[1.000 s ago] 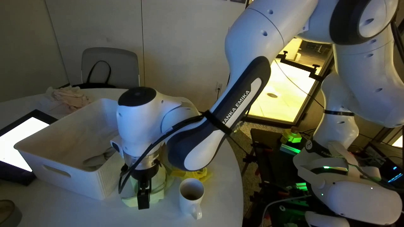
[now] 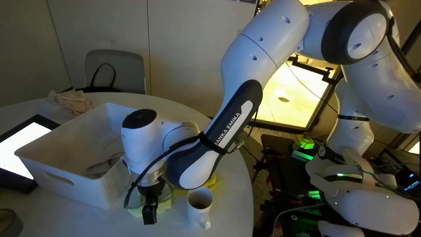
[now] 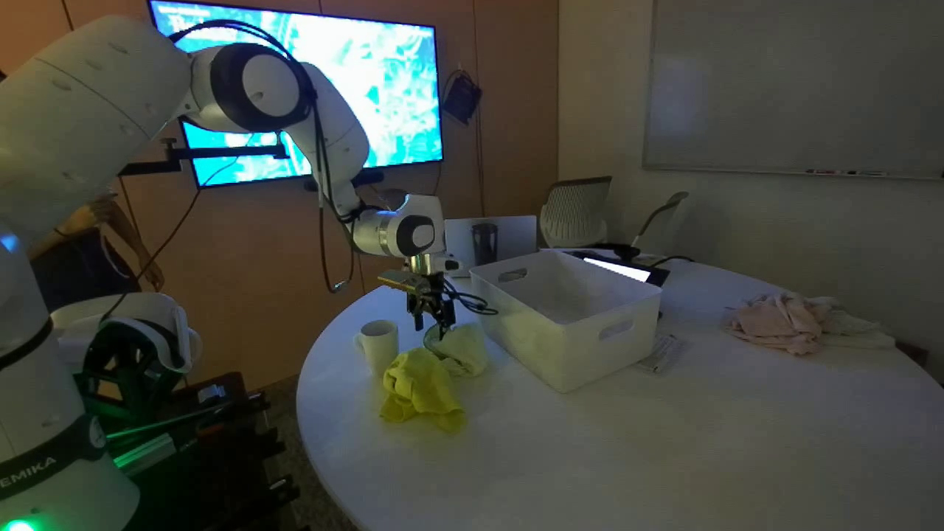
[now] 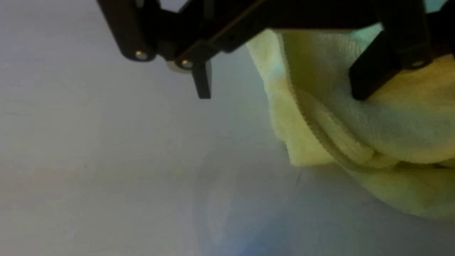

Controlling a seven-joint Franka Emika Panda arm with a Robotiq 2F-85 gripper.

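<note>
My gripper is open just above the tabletop. In the wrist view one finger [image 4: 203, 83] hangs over bare table, while the other [image 4: 369, 79] is over or against a pale yellow-green cloth [image 4: 409, 128]; whether it touches cannot be told. Nothing is gripped. In exterior view 2 that crumpled pale cloth [image 3: 467, 351] lies right by the gripper [image 3: 430, 326], with a brighter yellow cloth [image 3: 420, 389] in front of it. The arm hides much of both cloths in exterior view 1.
A white mug [image 2: 199, 209] stands close beside the gripper. On its other side is a large white bin [image 3: 544, 341] with grey cloth [image 2: 100, 168] inside. A pinkish cloth heap [image 3: 779, 323] and a lit screen [image 2: 17, 146] lie beyond. The table's front [image 3: 619, 451] is clear in exterior view 2.
The arm has come down, its forearm shifting left in exterior view 1. My gripper sits slightly lower by the pale cloth. The mug and bin have not moved.
</note>
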